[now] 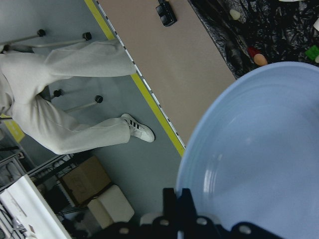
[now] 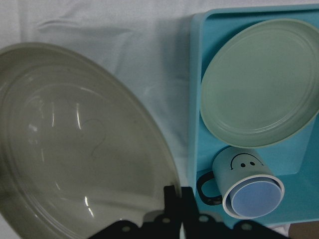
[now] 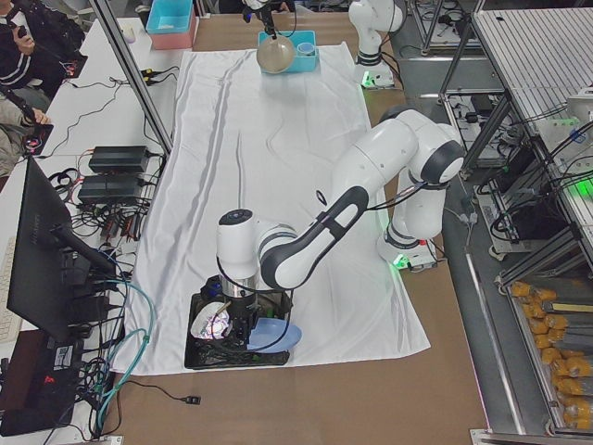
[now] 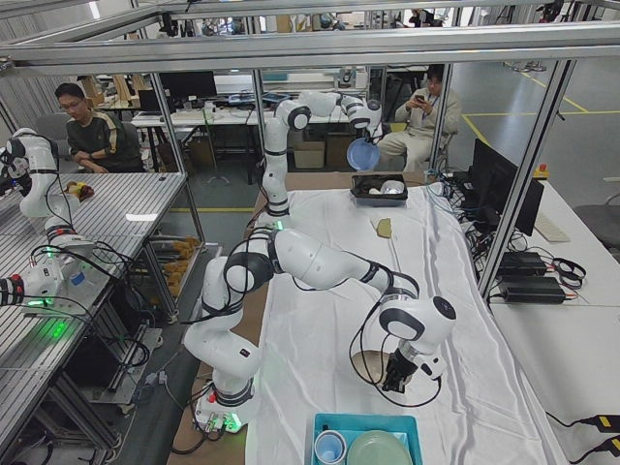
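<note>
My left gripper is shut on the rim of a light blue plate (image 1: 254, 149), held over the black bin (image 3: 213, 356) with its foil dish (image 3: 206, 318) and scraps. My right gripper is shut on the rim of a beige plate (image 2: 75, 149), which is beside and partly over the blue tray (image 2: 194, 99) in the views. That tray holds a pale green plate (image 2: 259, 79) and a smiley mug (image 2: 237, 164) with a blue inner vessel.
A white cloth (image 3: 250, 158) covers the table, mostly clear in the middle. A monitor (image 3: 42, 260), cables and black boxes line one side. People sit beyond the table.
</note>
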